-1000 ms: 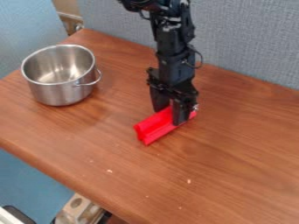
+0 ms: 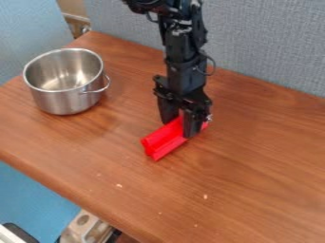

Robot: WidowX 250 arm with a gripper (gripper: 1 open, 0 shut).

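Note:
A bright red elongated object (image 2: pixel 166 140) lies diagonally on the wooden table, below my black gripper (image 2: pixel 183 118). The gripper points down, its fingers around or against the upper end of the red object, which they partly hide; whether they are shut on it I cannot tell. A steel pot (image 2: pixel 65 86) with a wire handle stands upright to the left, apart from the gripper.
The wooden table (image 2: pixel 229 190) is bare to the right and in front. A grey padded wall (image 2: pixel 267 47) runs along the back. The table's left edge drops to a blue surface at lower left.
The gripper has shifted very slightly, and the red object with it hardly at all. The pot has not moved.

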